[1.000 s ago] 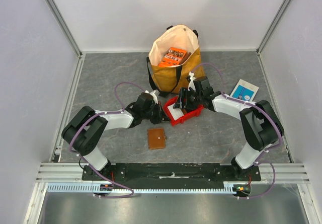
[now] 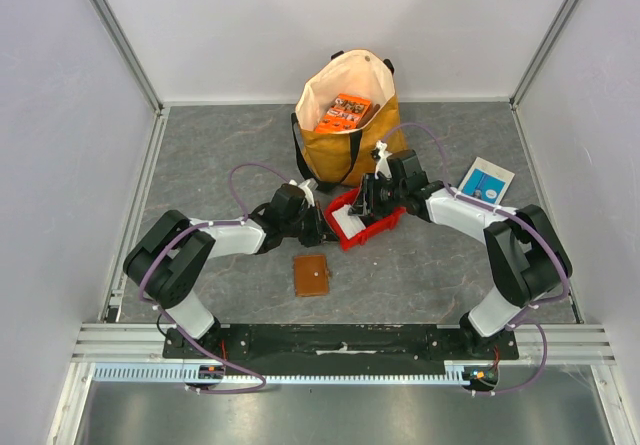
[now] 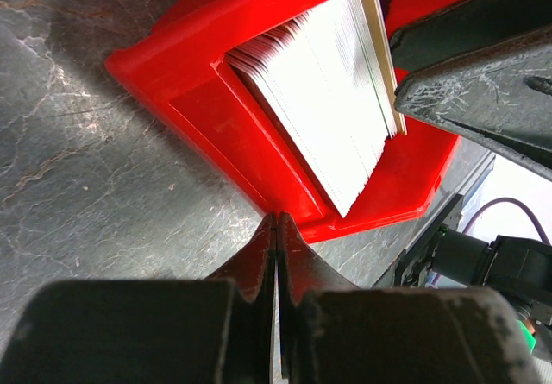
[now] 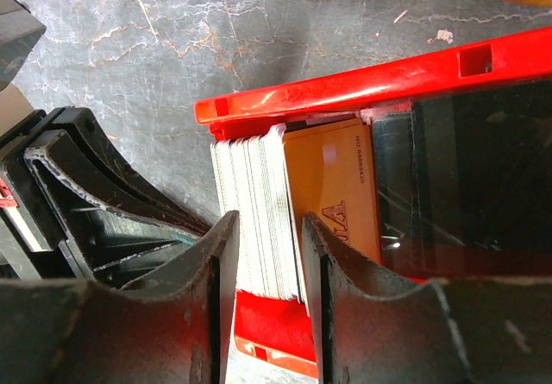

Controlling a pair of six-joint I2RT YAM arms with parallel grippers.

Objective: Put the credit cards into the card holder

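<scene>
A red box [image 3: 216,134] holds a tight row of cards, mostly white edges [image 3: 319,99] with a gold card [image 4: 332,177] facing outward at one end. Over that row, my right gripper stands part open, one fingertip above the white edges and the other in front of the gold card. No card is visibly gripped. My left gripper is shut at the box's near corner, nothing showing between its fingers. In the top view a brown leather card holder [image 2: 311,276] lies flat in front of the box.
Behind the box stands a yellow bag [image 2: 330,155] with an orange packet [image 2: 345,112] inside. A blue and white booklet [image 2: 486,180] lies at the right. Open floor surrounds the card holder; both arms crowd the box.
My right gripper has shifted very slightly over the card row, and its fingers look closer together than a second ago. The left arm, the box and the brown holder have stayed put.
</scene>
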